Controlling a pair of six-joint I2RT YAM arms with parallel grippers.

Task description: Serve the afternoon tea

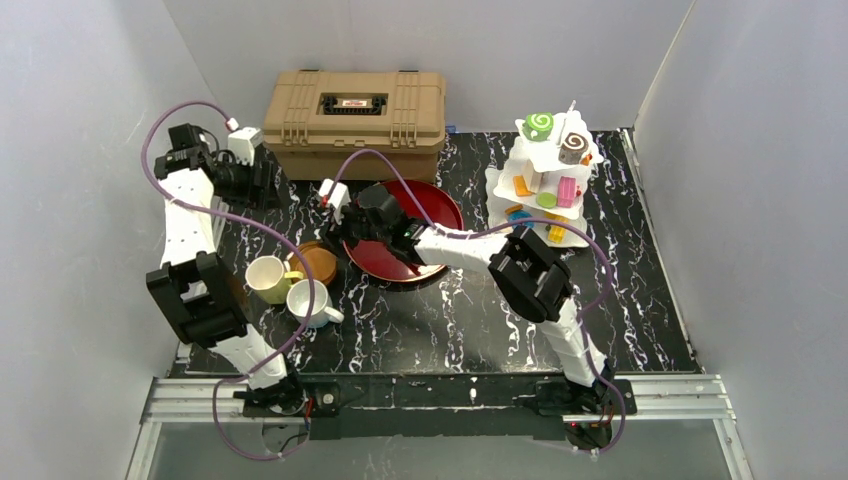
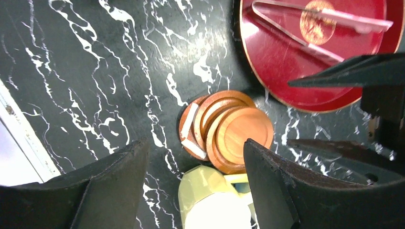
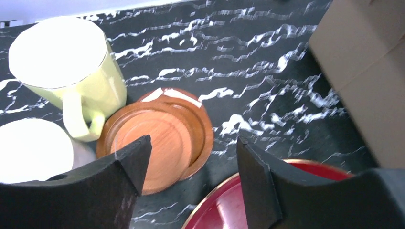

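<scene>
Wooden coasters (image 2: pixel 244 138) with white strips on them lie beside a yellow mug (image 3: pixel 76 57) and a white mug (image 3: pixel 33 152). A red round tray (image 2: pixel 267 57) holds tongs (image 2: pixel 310 45). My left gripper (image 1: pixel 262 185) hangs high at the left, its fingertips apart in its wrist view; whether it grips anything is unclear. My right gripper (image 1: pixel 335 230) is open over the tray's left edge, beside the coasters, nothing visible between its fingers.
A three-tier white stand (image 1: pixel 495 195) with toy cakes stands at the right. A large tan case (image 1: pixel 355 130) fills the back left. The front centre and right of the marble table are clear.
</scene>
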